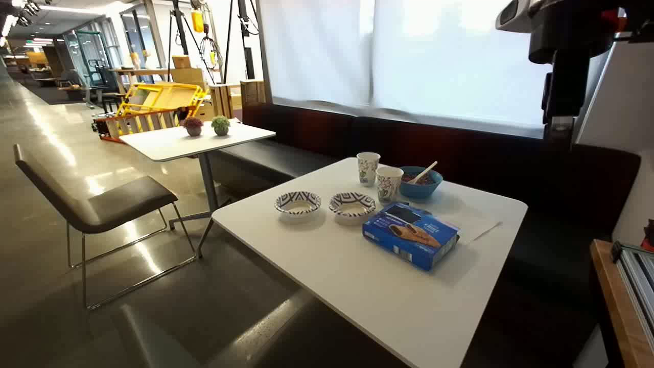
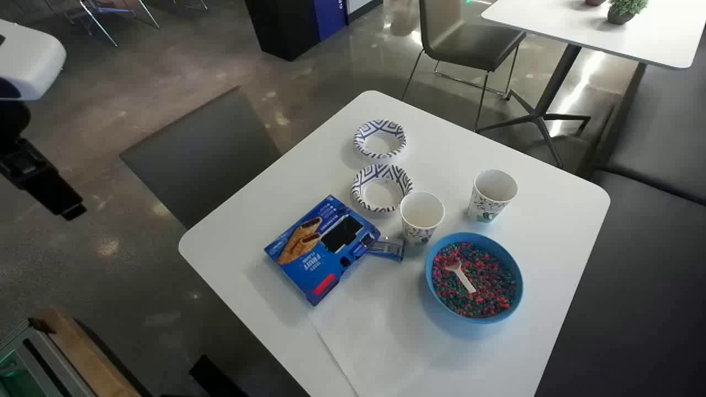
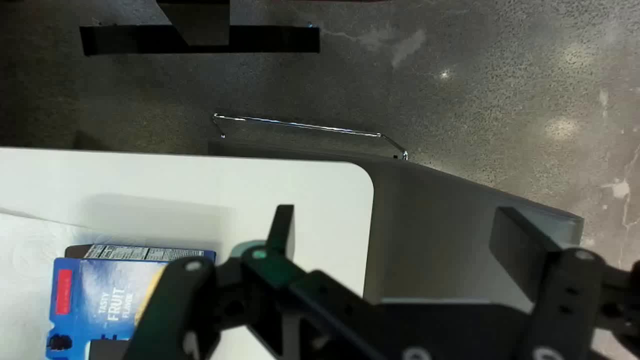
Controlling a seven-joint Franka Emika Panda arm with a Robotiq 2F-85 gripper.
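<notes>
My gripper is open, its black fingers wide apart with nothing between them, high over the table's corner and the chair beside it. In exterior view 2 a blue snack box [image 2: 311, 248] lies flat on the white table [image 2: 258, 198], a blue wrapped packet [image 2: 386, 248] at its open end. Two patterned paper bowls [image 2: 380, 139] sit near the far corner, both apparently empty. Two paper cups [image 2: 422, 215] stand upright. The blue bowl [image 2: 431, 299] holds small multicoloured pieces with a light spoon [image 2: 461, 277] resting on them.
A white napkin or sheet [image 2: 370, 350] lies flat near the box. A grey chair [image 2: 205, 152] stands against one side of the table, and a dark bench [image 2: 635, 284] runs along another. Bare tabletop shows at the near end [image 1: 392, 306] in exterior view 1.
</notes>
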